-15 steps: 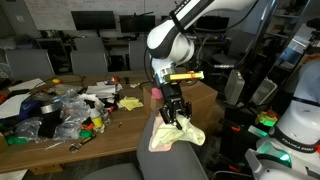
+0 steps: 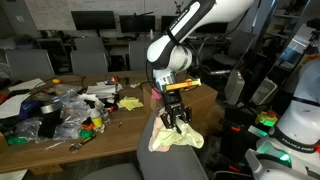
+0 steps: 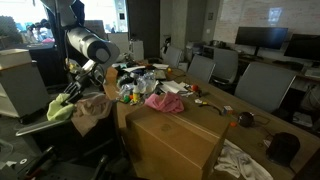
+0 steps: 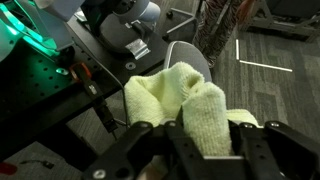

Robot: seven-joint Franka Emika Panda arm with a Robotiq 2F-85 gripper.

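Observation:
A pale cream-green cloth (image 2: 180,134) hangs from my gripper (image 2: 177,117), which is shut on it above the grey chair back (image 2: 160,163). In the wrist view the bunched cloth (image 4: 185,98) rises between the dark fingers of my gripper and covers part of the view below. Exterior view 2 has the same cloth (image 3: 60,109) at the left, beside a brownish-pink cloth (image 3: 92,112) draped over a chair. Whether the held cloth rests on the chair or hangs just clear of it, I cannot tell.
A wooden table (image 2: 125,130) behind carries bags, bottles and other clutter. A large cardboard-brown box (image 3: 175,140) and a pink cloth (image 3: 164,102) lie on it in exterior view 2. Dark floor (image 2: 225,160) is open right of the chair.
My gripper has moved down and slightly left with the cloth. The cloth now hangs lower by the chair.

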